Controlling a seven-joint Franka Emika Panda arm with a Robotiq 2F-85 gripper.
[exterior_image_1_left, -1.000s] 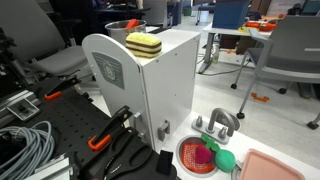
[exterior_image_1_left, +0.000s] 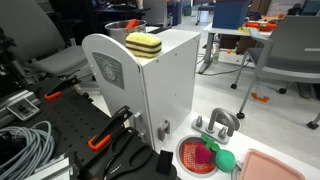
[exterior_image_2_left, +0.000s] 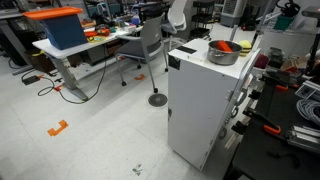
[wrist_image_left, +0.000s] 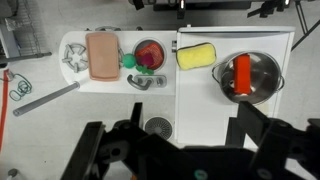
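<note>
In the wrist view my gripper hovers over the scene, its dark fingers wide apart and nothing visible between them. Ahead of it, on the white cabinet top, lies a yellow sponge (wrist_image_left: 196, 56) with dark stripes along its side in exterior view 1. Beside the sponge stands a metal pot (wrist_image_left: 263, 95) holding an orange-red object (wrist_image_left: 242, 74). Right of the cabinet is a toy sink area with a red basin (wrist_image_left: 150, 47), a pink tray (wrist_image_left: 102, 55) and a green round item (wrist_image_left: 128, 60). Neither exterior view clearly shows the gripper.
A grey tap (exterior_image_1_left: 225, 120) rises next to the basin. Black table space (exterior_image_1_left: 75, 125) with coiled cable (exterior_image_1_left: 28, 150) and orange-handled tools lies beside the cabinet (exterior_image_1_left: 165, 85). Chairs (exterior_image_2_left: 145, 50) stand behind. Part of the cabinet top in front of the sponge is bare.
</note>
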